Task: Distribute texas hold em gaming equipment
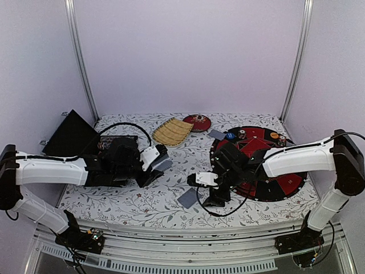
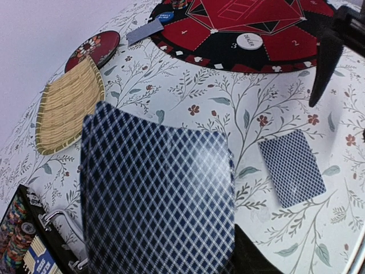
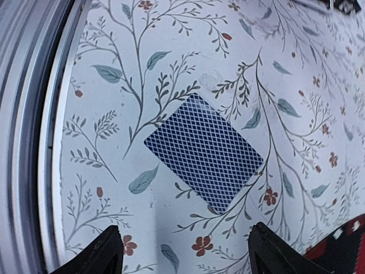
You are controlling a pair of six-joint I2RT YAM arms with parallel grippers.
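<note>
A thick deck of blue-backed cards [image 2: 157,194] fills the left wrist view, its top cards slightly fanned. My left gripper [image 1: 153,171] is closed around it above the table, left of centre. A single blue-backed card or thin stack [image 3: 204,153] lies flat on the patterned cloth near the front. My right gripper stands open close to that card, with nothing between its fingers. The round red-and-black game board [image 1: 285,185] lies on the right, partly hidden by the right arm. More cards [image 2: 145,32] rest at its far left edge, beside a blue "small blind" disc [image 2: 165,16].
An opened case [image 1: 71,137] with chips stands at the left. A woven tray [image 1: 170,132] and a red flowered plate [image 1: 198,121] lie at the back. A white dealer disc [image 2: 250,41] is on the board. The cloth between the arms is mostly clear.
</note>
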